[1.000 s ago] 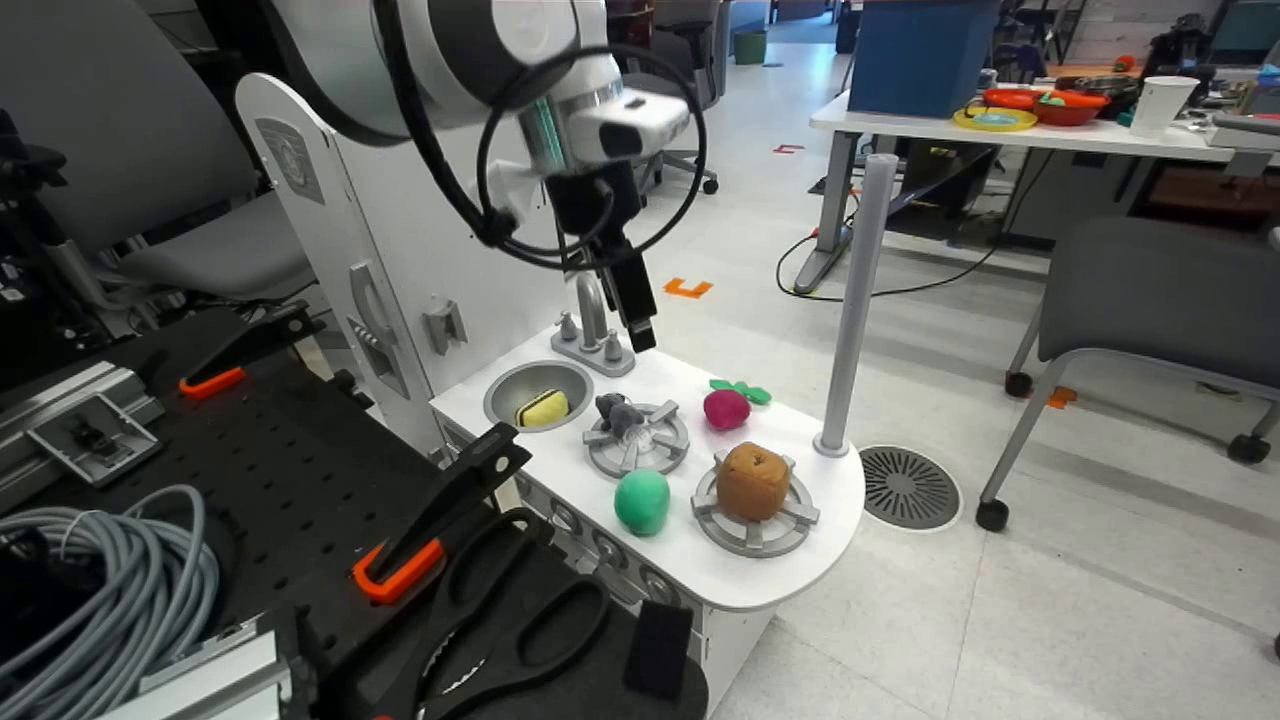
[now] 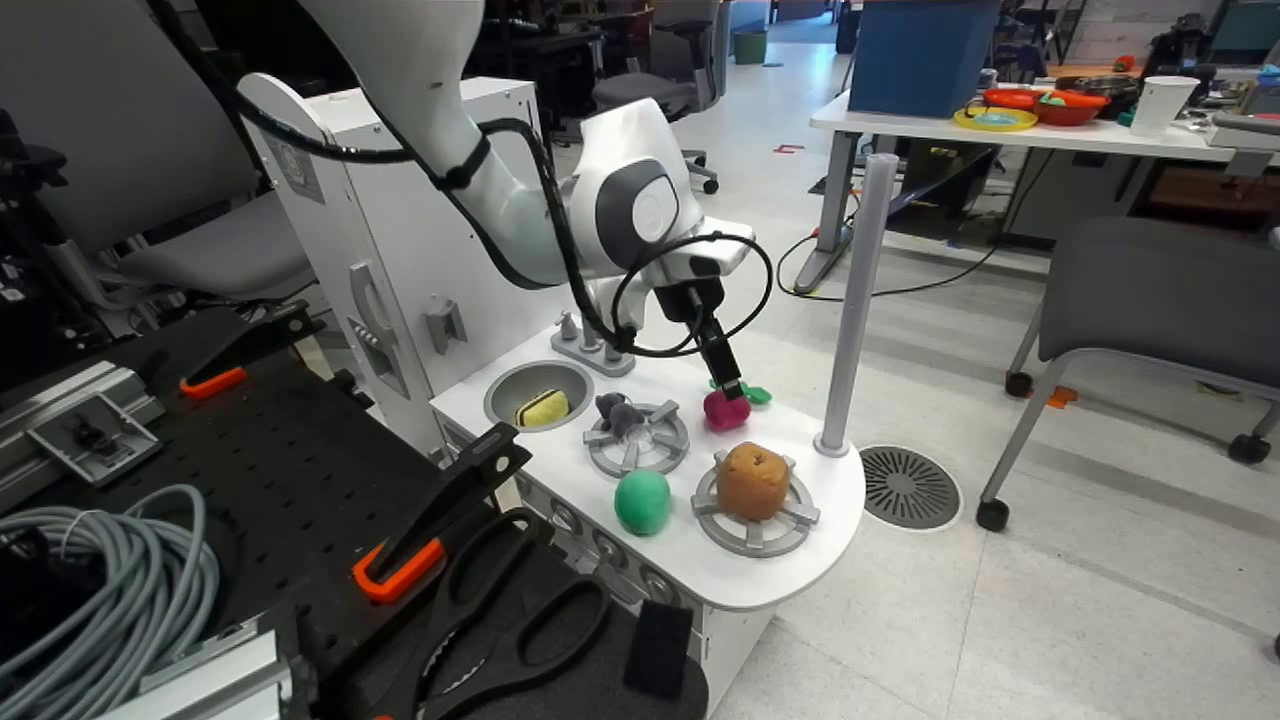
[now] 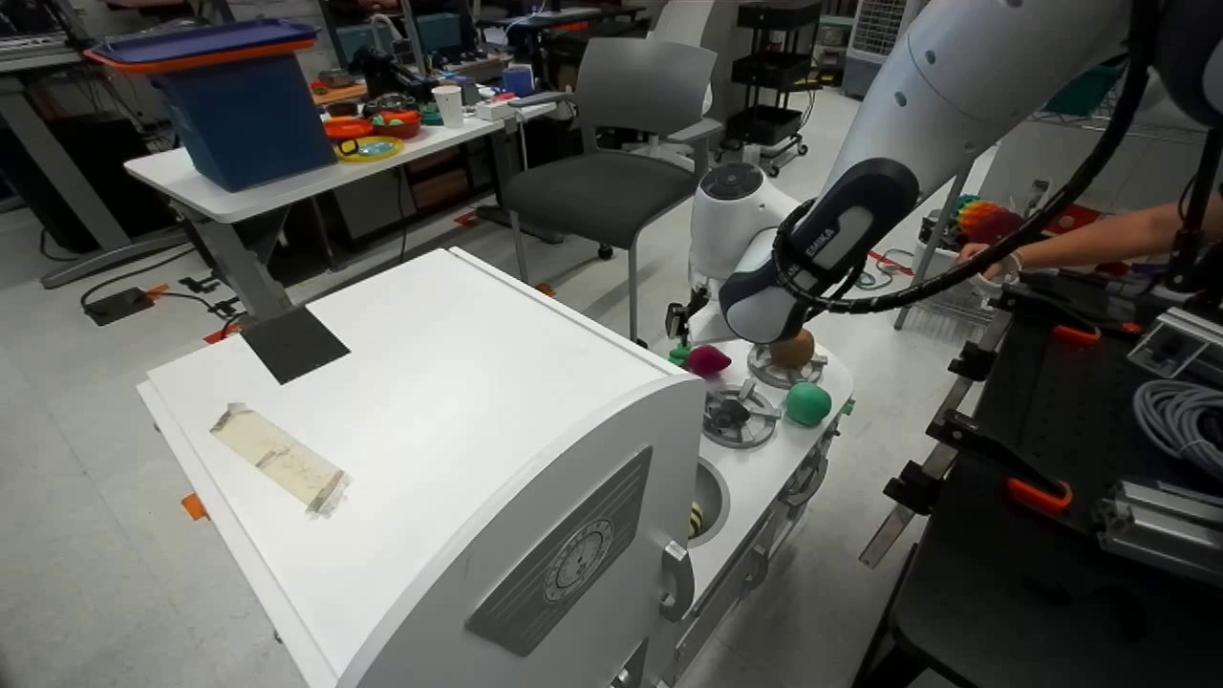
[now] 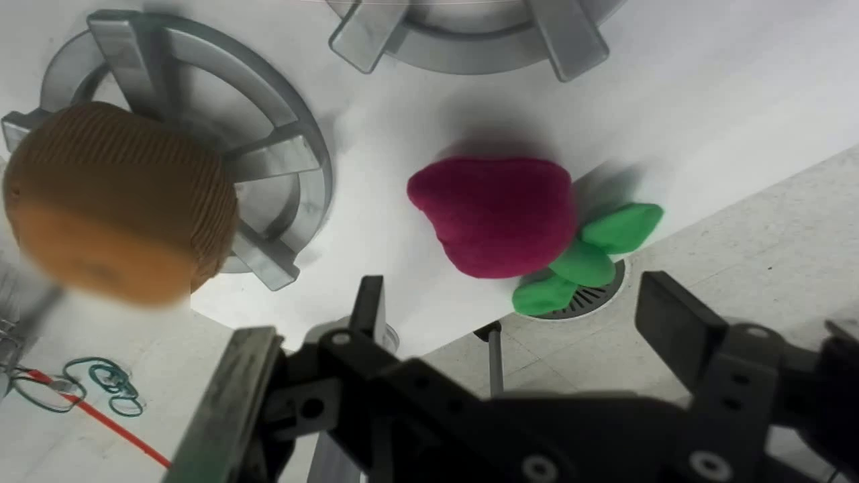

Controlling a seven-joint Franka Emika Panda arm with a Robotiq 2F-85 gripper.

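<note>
My gripper is open in the wrist view, its dark fingers wide apart with nothing held between them. Just beyond the fingertips lies a magenta plush vegetable with green leaves, resting on the white counter. In exterior view 1 the gripper reaches down over the magenta plush; whether it touches cannot be told. A brown round plush sits on the front burner. On the counter's near side is a green ball-like plush. A small dark grey object lies on the other burner.
A sink holds a yellow sponge-like item, with a grey faucet base behind. An upright grey post rises at the counter's far right corner. The white cabinet walls the sink end.
The arm has come down and to the right in exterior view 1, from above the faucet to the magenta plush. The toys on the counter look unmoved.
</note>
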